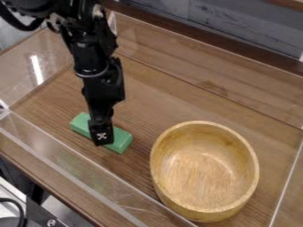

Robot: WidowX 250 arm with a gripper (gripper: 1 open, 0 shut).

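A green block (pixel 115 141) lies on the wooden table left of centre, angled from upper left to lower right. The black gripper (pixel 99 131) hangs vertically from the top left, its fingers down over the block's middle, one to either side as far as this view shows; it stands open. Whether the fingers touch the block is unclear.
A large pale yellow bowl (pixel 204 168) stands right of the block. The table (pixel 201 71) is bare behind them. A grey wall runs along the back right, and a cable lies at the lower left corner.
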